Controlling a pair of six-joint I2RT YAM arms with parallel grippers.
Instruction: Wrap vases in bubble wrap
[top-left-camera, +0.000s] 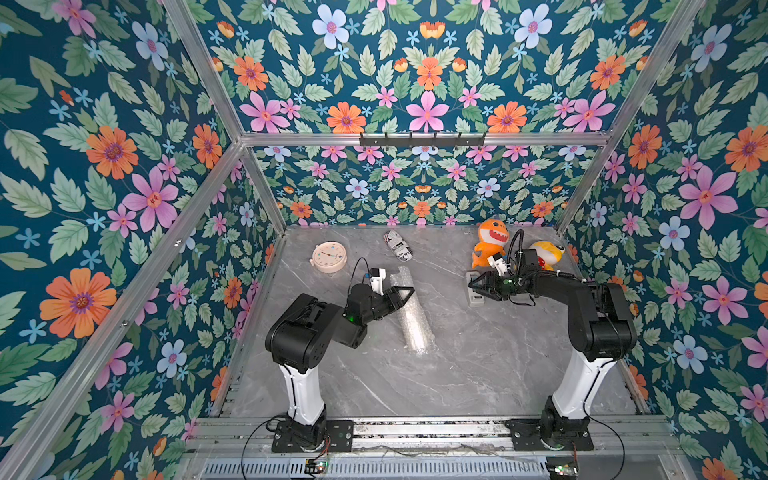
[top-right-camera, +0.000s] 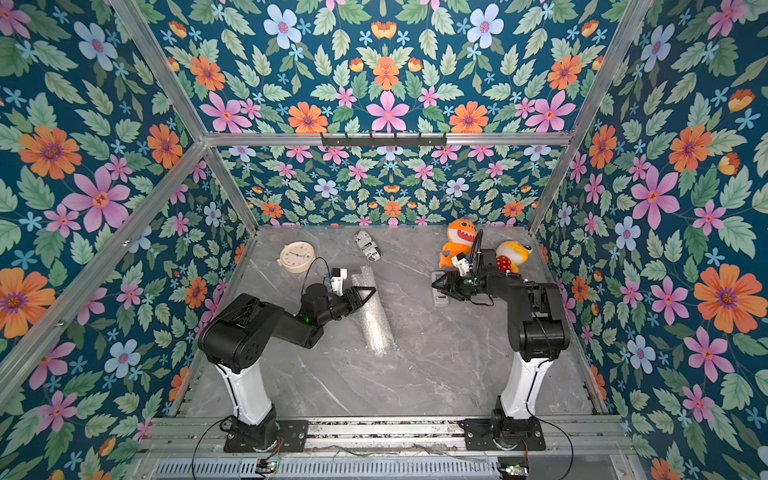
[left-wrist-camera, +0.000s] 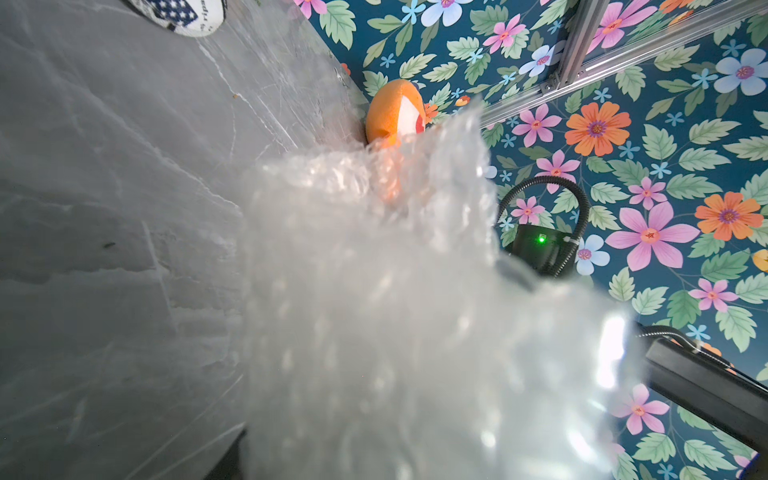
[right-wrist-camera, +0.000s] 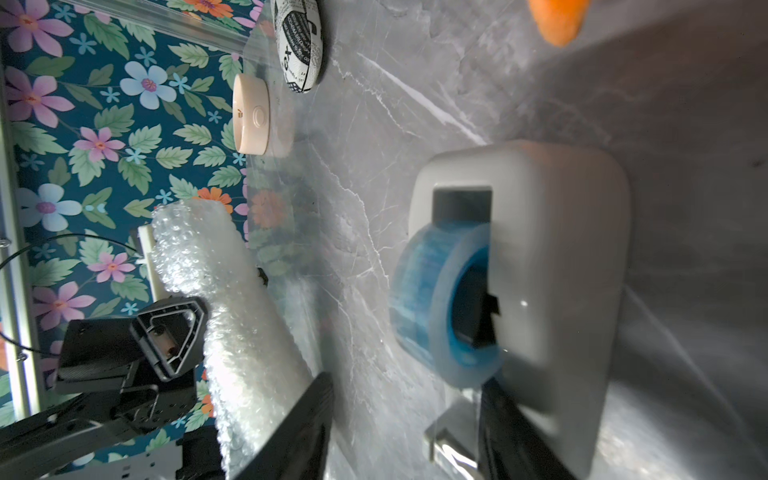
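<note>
A roll of bubble wrap (top-left-camera: 415, 325) stands slanted over the middle of the table, and my left gripper (top-left-camera: 406, 295) is shut on it. The wrap (left-wrist-camera: 416, 344) fills much of the left wrist view and hides the fingers there. No vase can be made out inside the wrap. At the right, a pale tape dispenser (right-wrist-camera: 552, 240) with a blue tape roll (right-wrist-camera: 436, 296) sits on the table. My right gripper is part open at the dispenser's toothed end, its dark fingers (right-wrist-camera: 300, 436) blurred; I cannot tell whether they touch it.
An orange shark toy (top-left-camera: 490, 242) and a yellow-and-red toy (top-left-camera: 547, 253) sit behind the right gripper. A pink round clock (top-left-camera: 328, 257) and a black-and-white patterned object (top-left-camera: 397, 245) lie at the back left. The front of the table is bare.
</note>
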